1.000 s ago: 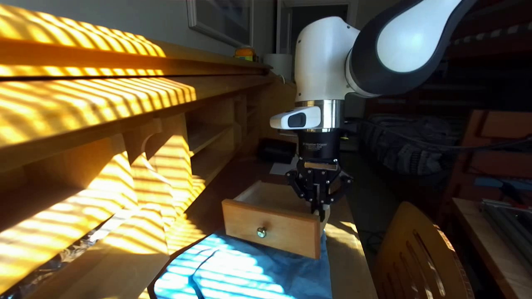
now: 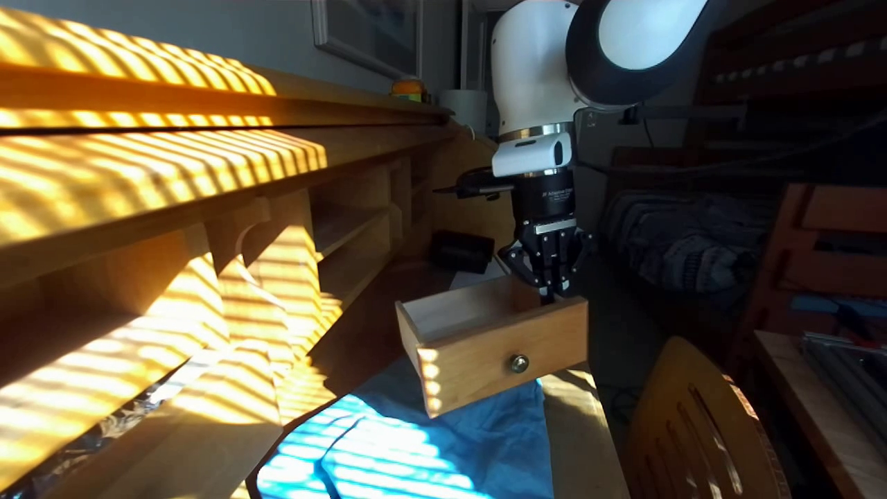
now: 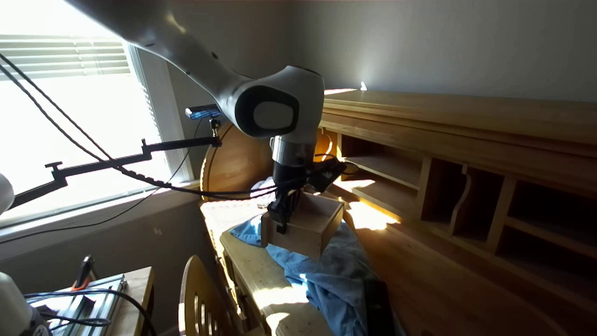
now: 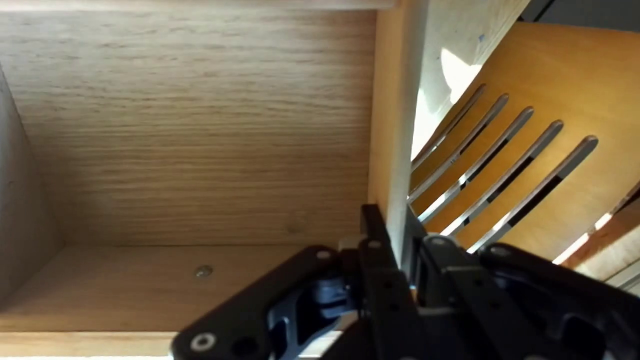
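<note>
A small wooden drawer (image 2: 504, 357) with a round metal knob (image 2: 519, 363) hangs above the blue cloth (image 2: 466, 449) on the desk. My gripper (image 2: 555, 292) is shut on one of its side walls, pointing downward. In the wrist view, one black finger (image 4: 375, 231) lies inside the drawer and the other finger (image 4: 412, 246) outside, with the wall (image 4: 396, 120) pinched between. The drawer's inside is bare wood with nothing in it. Exterior view 2 shows the drawer (image 3: 305, 238) from the other side, its open top facing up.
A wooden hutch with open compartments (image 2: 353, 224) runs along the wall beside the drawer. A slatted chair (image 2: 707, 424) stands close to the desk's other edge. On the desk top, a black object (image 2: 462, 251) lies behind the drawer.
The drawer has risen in my grip and turned, so its knobbed front now slants the other way and sits further right. The wrist has rotated along with it.
</note>
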